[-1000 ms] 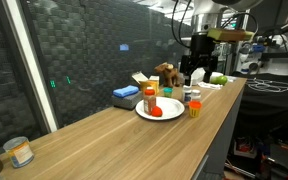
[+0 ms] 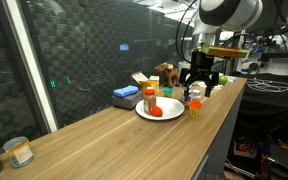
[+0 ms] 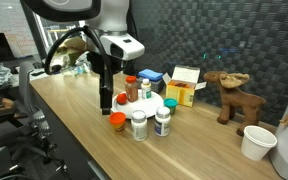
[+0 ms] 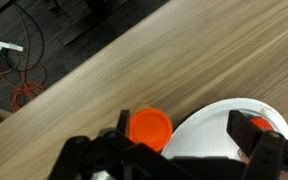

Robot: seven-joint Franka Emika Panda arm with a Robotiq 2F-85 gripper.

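My gripper hangs open above the counter, its fingers spread over the orange cup with nothing visibly held. In exterior view 2 the orange cup stands below the fingers, near the counter's front edge. Looking down from the wrist, the cup appears close to the left finger, between the two dark fingers. The white plate lies beside it. On the plate are a red tomato and a bottle with a reddish-orange cap.
Two white-lidded jars, one nearer the cup and another, stand close by. Behind are a yellow box, a toy deer and a white cup. The counter's left stretch is mostly clear.
Over the last second my gripper has come down toward the orange cup. The cup, plate and other objects show no visible movement.
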